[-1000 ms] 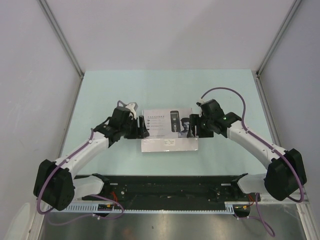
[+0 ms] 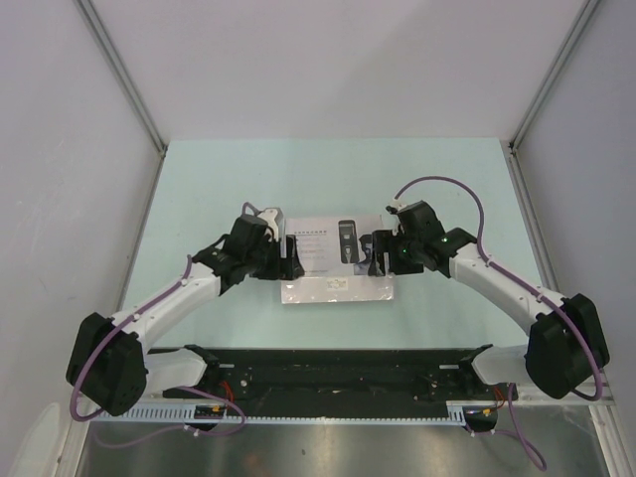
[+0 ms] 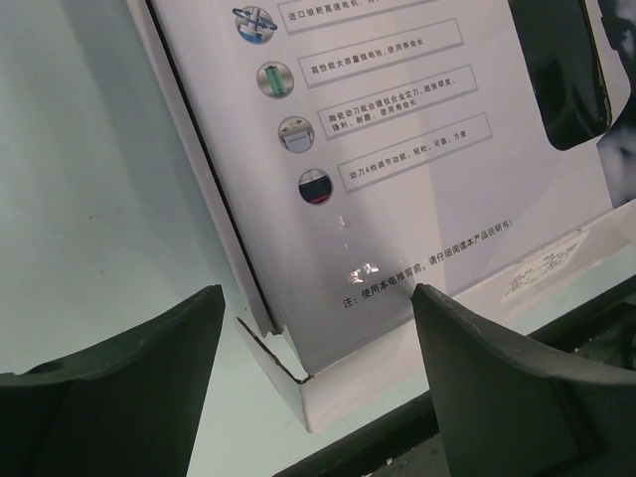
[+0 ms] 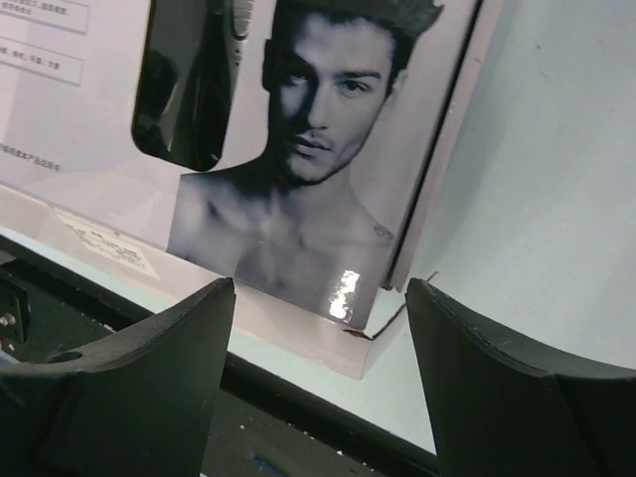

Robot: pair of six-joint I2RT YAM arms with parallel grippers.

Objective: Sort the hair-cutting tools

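A flat white printed box [image 2: 323, 238] lies shut in the middle of the table, its pale front strip [image 2: 338, 289] facing me. Text, a black clipper picture and a man's photo cover its top; no loose tools show. At the front left corner is my left gripper, its fingers apart on either side of that corner with nothing gripped. My right gripper stands open around the front right corner, also holding nothing. Narrow gaps show at both front corners, between the side walls and the front strip [image 4: 214, 303].
Pale table [image 2: 328, 179] is bare behind the box and to both sides. A dark beam [image 2: 328, 370] runs along the near edge, in front of the box.
In the top view, my left gripper has shifted slightly right and nearer the front left corner. The right one has moved a little left over the photo's side. The box lies where it was.
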